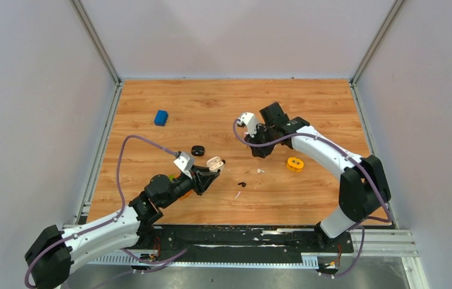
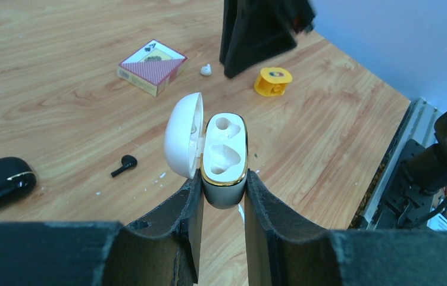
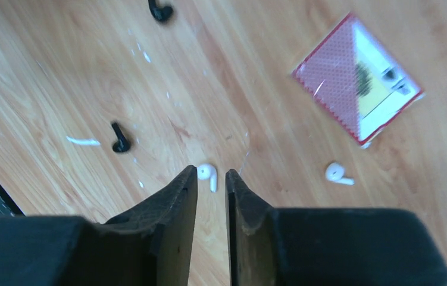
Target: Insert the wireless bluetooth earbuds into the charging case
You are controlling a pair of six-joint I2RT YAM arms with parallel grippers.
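The white charging case (image 2: 225, 149) is gripped at its base by my left gripper, which is shut on it. Its lid is raised, and both earbud wells look empty. In the right wrist view, my right gripper is part open with a narrow gap, holding nothing. A white earbud (image 3: 207, 173) appears in line with that gap, lying on the table below the fingertips. Farther right lies a second white earbud (image 3: 335, 173). From above, one white earbud (image 1: 260, 171) shows in front of the right gripper (image 1: 260, 153).
Black earbuds (image 3: 121, 142) and a black case (image 1: 198, 150) lie on the table. Also around are a patterned box (image 3: 358, 80), a yellow object (image 1: 295, 164), a blue block (image 1: 161, 118) and a thin white strip (image 3: 83, 141). The back of the table is clear.
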